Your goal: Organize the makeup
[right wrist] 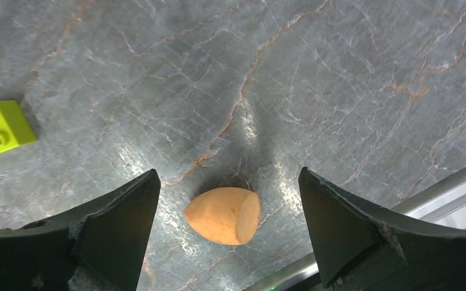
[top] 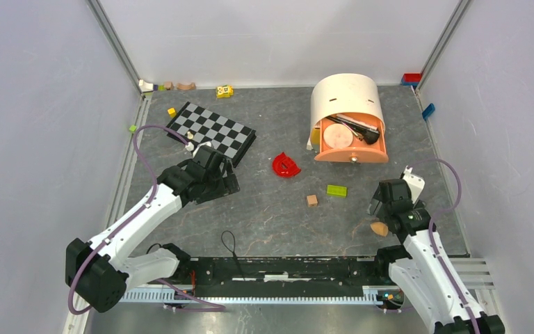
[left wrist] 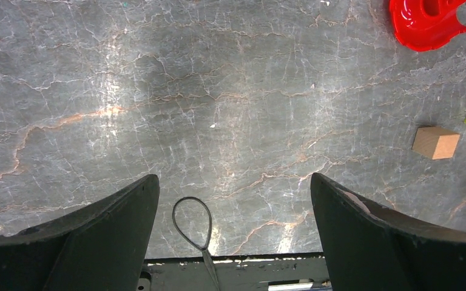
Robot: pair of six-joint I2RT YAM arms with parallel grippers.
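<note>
A cream domed box [top: 343, 94] at the back right has its orange drawer [top: 351, 154] pulled out, holding black brushes [top: 368, 136] and a round pink item [top: 338, 136]. My right gripper is open low over the front right, an orange wedge-shaped piece [right wrist: 215, 215] lying between and below its fingers, not gripped. My left gripper is open over bare grey floor at the left middle, nothing held.
A checkerboard [top: 212, 129] lies back left. A red object [top: 285, 165], a wooden cube [top: 312, 200] and a green brick [top: 336, 191] lie mid-floor. A cable loop [left wrist: 191, 236] is at the front edge. Walls bound the sides.
</note>
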